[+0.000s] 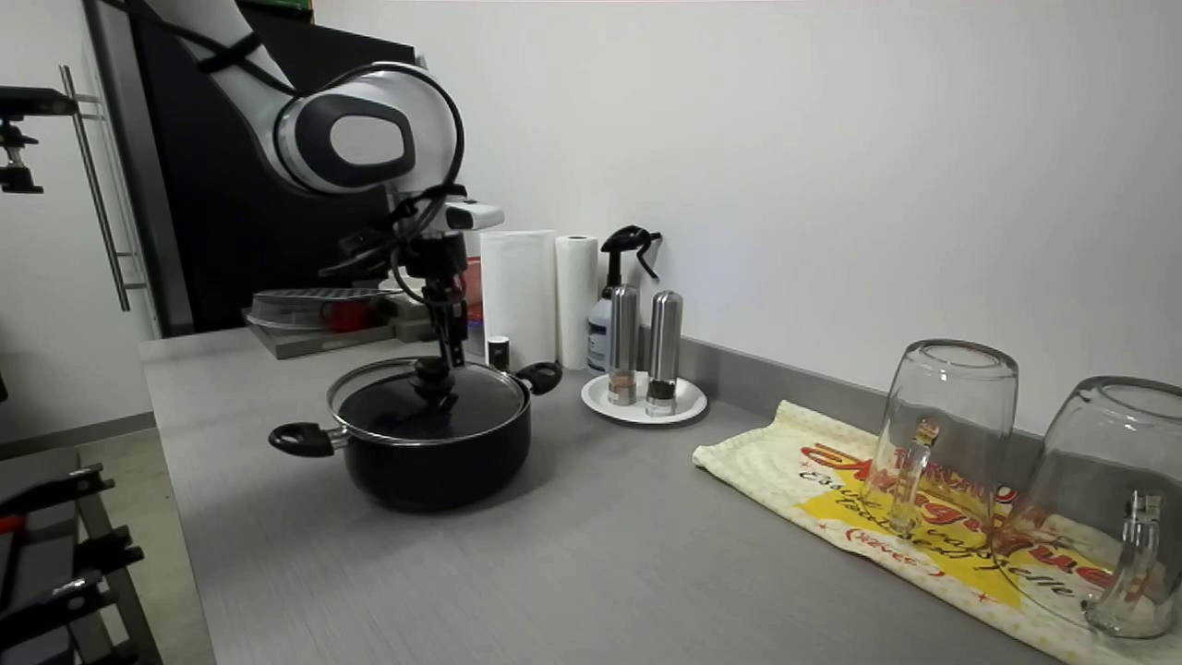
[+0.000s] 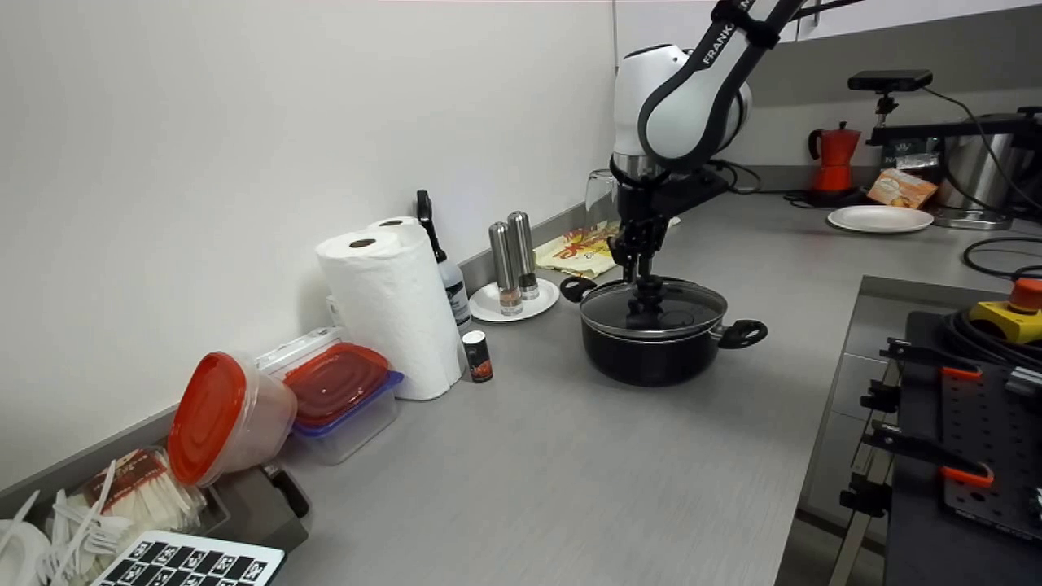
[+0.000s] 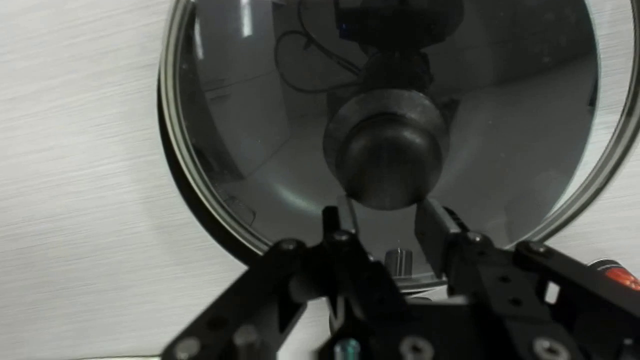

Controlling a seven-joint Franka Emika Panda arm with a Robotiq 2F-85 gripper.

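A black two-handled pot (image 1: 438,465) stands on the counter under a glass lid (image 2: 625,311) with a steel rim. Rising from the lid's middle is a round black knob (image 3: 388,162). My gripper points down at the knob, its fingers (image 3: 433,231) apart by nearly the knob's width. In the wrist view the fingertips are at the knob's near edge; whether they touch it I cannot tell. From the side, the gripper (image 1: 452,353) reaches down to the knob's height.
Behind the pot are a small spice jar (image 2: 478,356), paper towel rolls (image 1: 518,294) and a white plate (image 1: 684,408) with two grinders. Upturned glass mugs (image 1: 942,443) rest on a cloth at the right. Counter space in front of the pot is clear.
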